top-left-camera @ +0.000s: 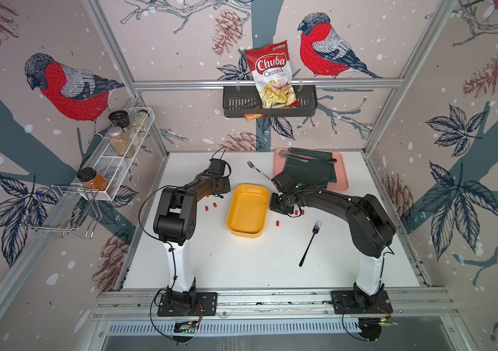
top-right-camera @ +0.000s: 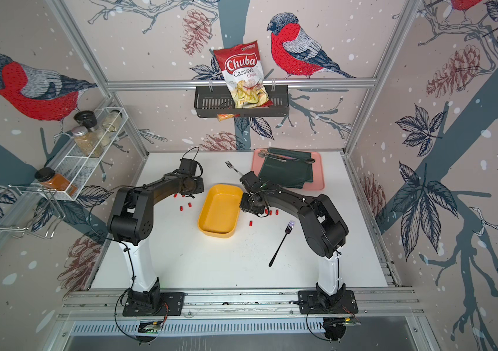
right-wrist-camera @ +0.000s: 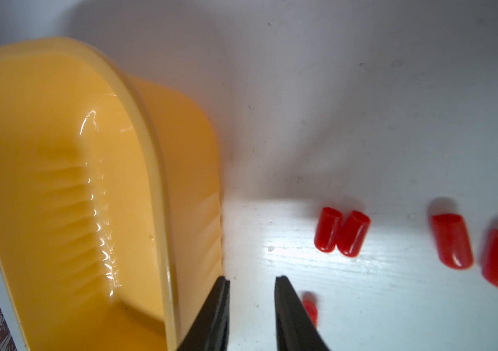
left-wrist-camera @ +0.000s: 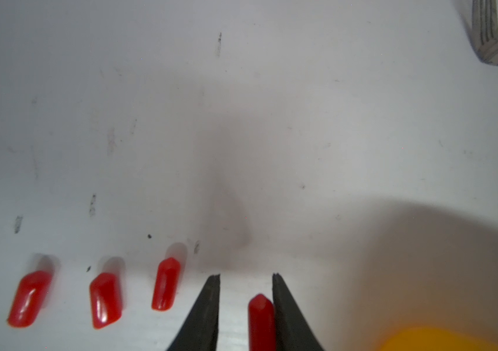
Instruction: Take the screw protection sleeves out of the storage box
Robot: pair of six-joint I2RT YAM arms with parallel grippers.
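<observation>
The yellow storage box (top-left-camera: 247,210) sits mid-table, looking empty. Small red sleeves (top-right-camera: 250,223) lie on the table on both sides of it. In the left wrist view, three sleeves (left-wrist-camera: 106,298) lie left of my open left gripper, and another (left-wrist-camera: 262,321) shows between or beneath its fingertips. In the right wrist view, my right gripper is open beside the box's right wall, with one partly hidden sleeve (right-wrist-camera: 310,310) by its right finger and several others (right-wrist-camera: 353,234) farther right.
A fork (top-left-camera: 310,245) lies at the front right, another (left-wrist-camera: 494,49) at the back. A pink tray (top-left-camera: 340,178) with dark cloth and utensils fills the back right. A wire rack stands at the left wall. The front table is mostly clear.
</observation>
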